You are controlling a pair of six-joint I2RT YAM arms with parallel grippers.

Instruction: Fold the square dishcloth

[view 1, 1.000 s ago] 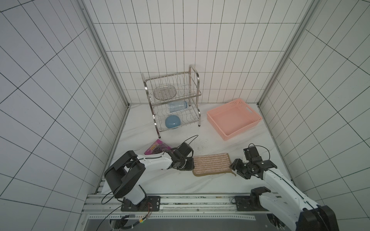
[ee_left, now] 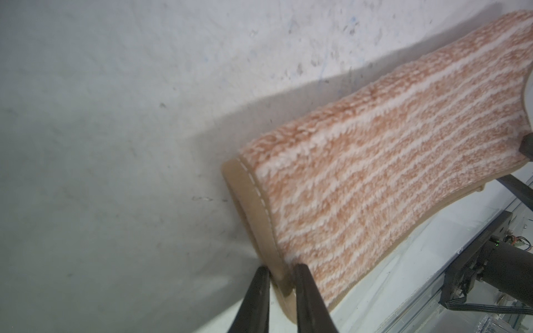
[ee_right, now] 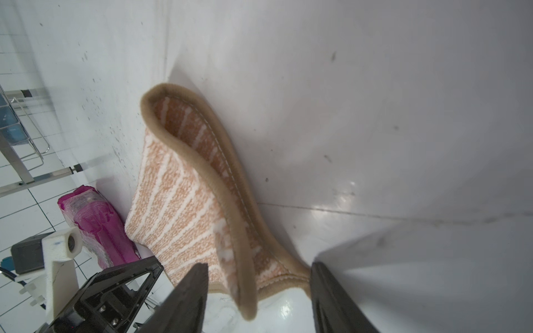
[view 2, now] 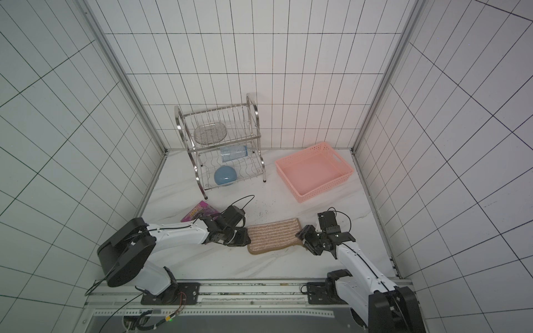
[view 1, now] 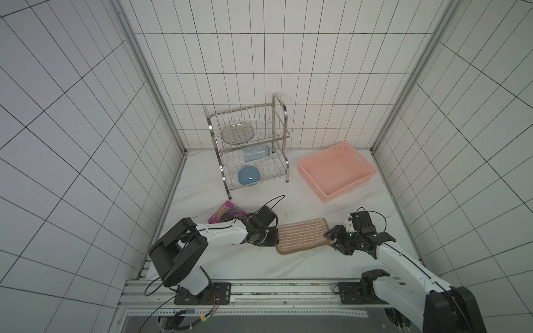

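Observation:
The brown-and-white striped dishcloth (view 1: 301, 235) lies folded over into a rectangle on the white table, between my two grippers. At its left end, my left gripper is closed in on the tan border (ee_left: 261, 216), which fills the narrow gap between the fingertips near the front corner. My right gripper stands at the cloth's right end, its fingers (ee_right: 194, 291) partly open. Between them, in the right wrist view, lies the cloth's near corner; the upper layer's border (ee_right: 241, 260) is raised off the lower one, with a gap showing between the layers.
A pink basket (view 1: 327, 191) stands at the back right and a metal dish rack (view 1: 252, 142) at the back left. Behind the left arm lies a purple packet (view 1: 226, 212). Bare table shows in front of and behind the cloth.
My right gripper has shifted left, over the cloth's right end. That end has drawn left, its far corner slightly further back. The left gripper and cloth edge there have moved very slightly left.

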